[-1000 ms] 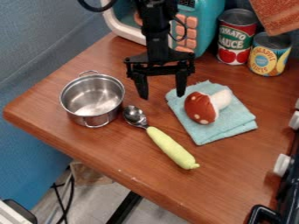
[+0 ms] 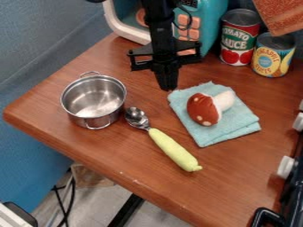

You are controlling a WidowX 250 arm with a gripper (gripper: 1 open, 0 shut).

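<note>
My black gripper (image 2: 165, 75) hangs over the back of the wooden table, above the area between the steel pot (image 2: 94, 99) and the folded light-blue cloth (image 2: 219, 127). Its fingers point down; they are closed. A red-and-white mushroom toy (image 2: 204, 110) lies on the cloth. A spoon (image 2: 137, 119) lies beside the pot, with its pale yellow corn-like handle pointing to the front right.
A tomato sauce can (image 2: 238, 40) and a second can (image 2: 274, 57) stand at the back right, beside a teal-and-white container (image 2: 205, 22). A black appliance (image 2: 284, 195) is at the right edge. The front-left table surface is clear.
My gripper has moved slightly toward the back of the table and a little to the right, and its fingers have closed together. The objects on the table stay put.
</note>
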